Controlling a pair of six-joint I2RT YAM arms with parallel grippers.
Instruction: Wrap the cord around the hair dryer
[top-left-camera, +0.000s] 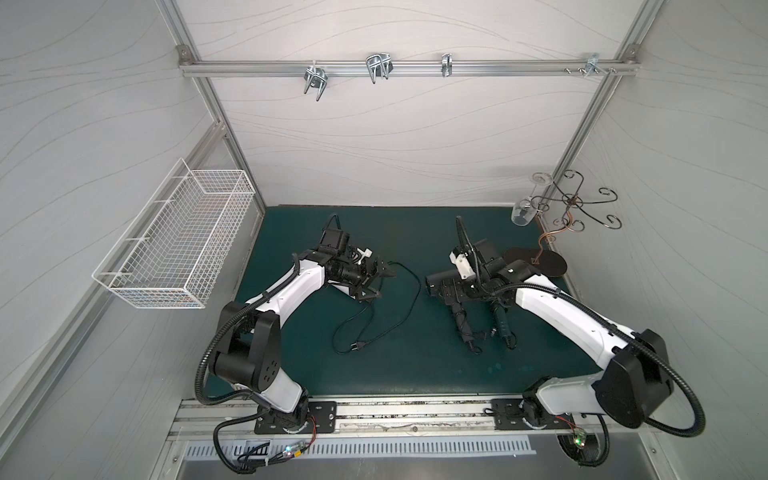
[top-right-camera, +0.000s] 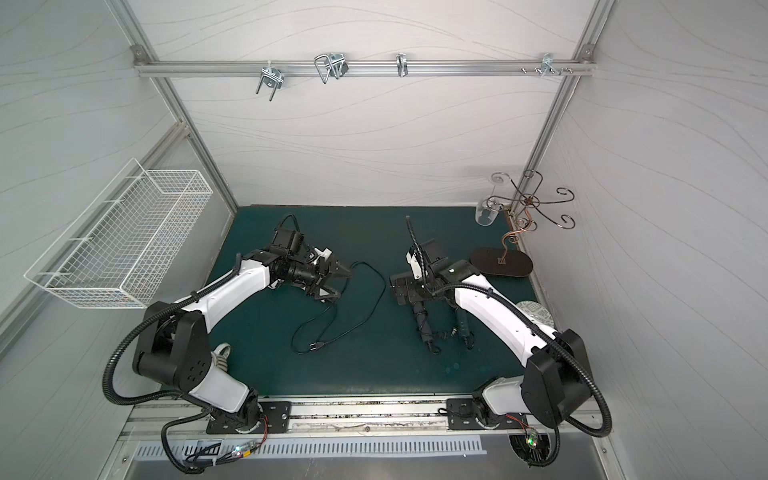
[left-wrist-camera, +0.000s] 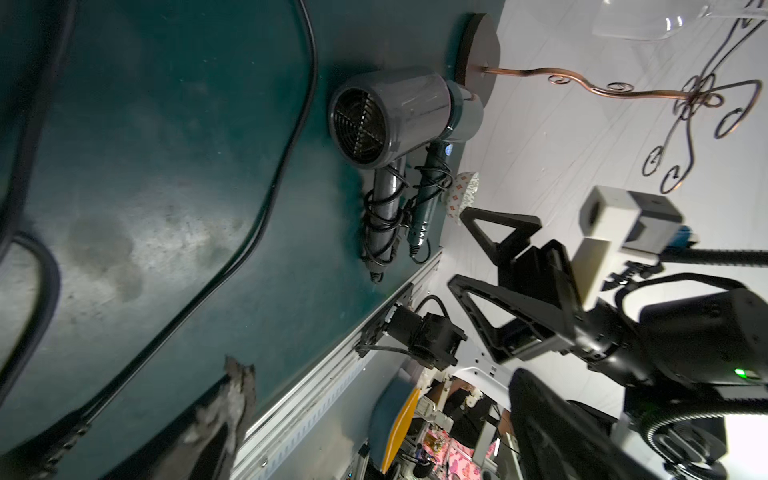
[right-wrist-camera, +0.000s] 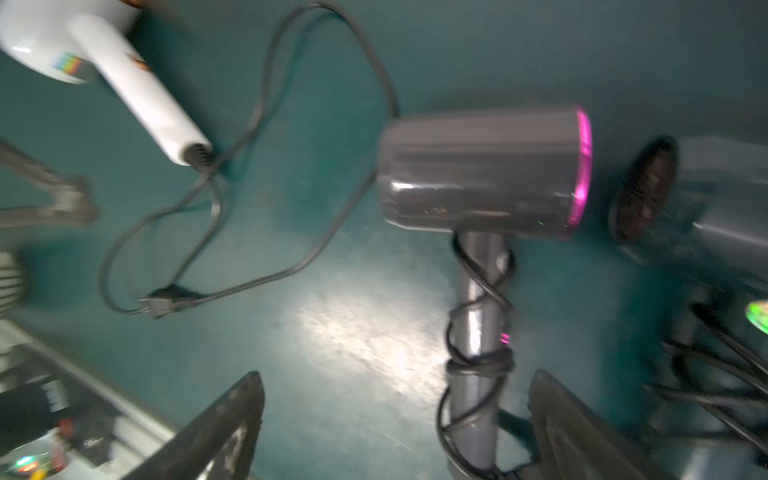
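Observation:
A white hair dryer lies at the table's left middle, its black cord looped loosely beside it with the plug. My left gripper stands open just over that dryer, hiding most of it in the top views; nothing shows between its fingers. A grey hair dryer lies on the right, cord wound round its handle, beside another dark dryer with a wrapped cord. My right gripper is open above these two, apart from them, with nothing held.
A metal stand with scrolls and a hanging glass occupy the back right. A white wire basket is on the left wall. The back and front middle of the green table are clear.

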